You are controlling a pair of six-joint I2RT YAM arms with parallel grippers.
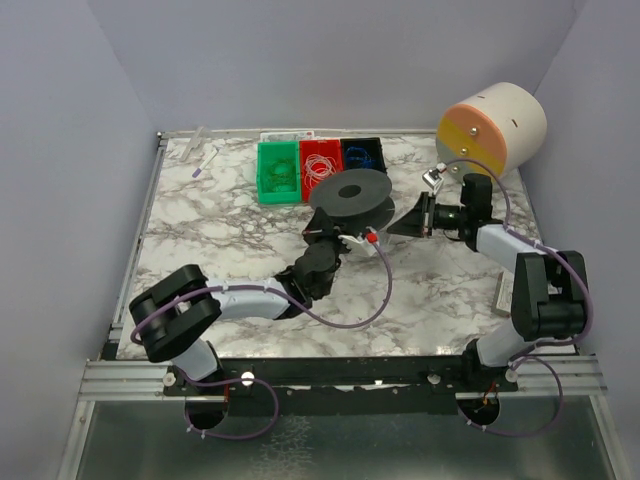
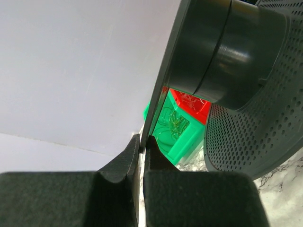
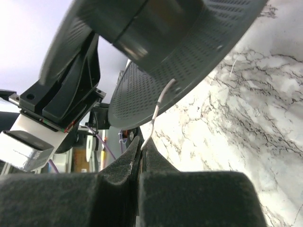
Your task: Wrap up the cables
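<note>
A dark grey perforated spool [image 1: 345,185] is raised and tilted at the table's middle, with my left gripper [image 1: 312,222] at its left side; in the left wrist view that gripper is shut on the edge of its flange. My right gripper [image 1: 414,222], right of the spool, is shut; in the right wrist view a thin pale cable [image 3: 161,99] runs from its fingertips [image 3: 147,146] up toward the spool.
Green [image 1: 279,170], red [image 1: 320,197] and black [image 1: 362,142] bins with cables stand at the back. A cylindrical drum [image 1: 505,115] stands at the back right. The left table is mostly clear.
</note>
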